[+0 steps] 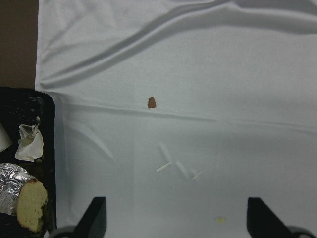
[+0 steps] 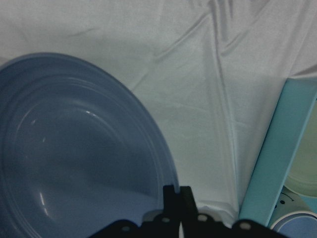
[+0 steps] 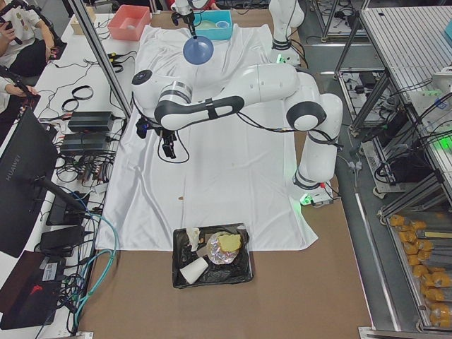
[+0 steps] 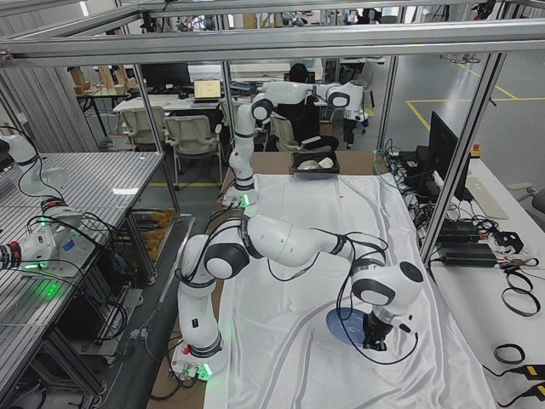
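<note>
A blue plate [image 3: 198, 49] is at my right gripper, which is shut on its rim in the right wrist view, near a turquoise bin [image 2: 277, 144] holding cups. My left gripper stands open over the white cloth, nothing between its fingers. At its side is a black tray [image 1: 47, 129] with a crumpled wrapper [image 1: 29, 144], foil [image 1: 10, 183] and a piece of bread [image 1: 30, 208].
A red bin [image 3: 129, 22] sits on the side table among cables and monitors [image 3: 21, 183]. The middle of the white cloth [image 3: 219, 183] is mostly clear, with small crumbs.
</note>
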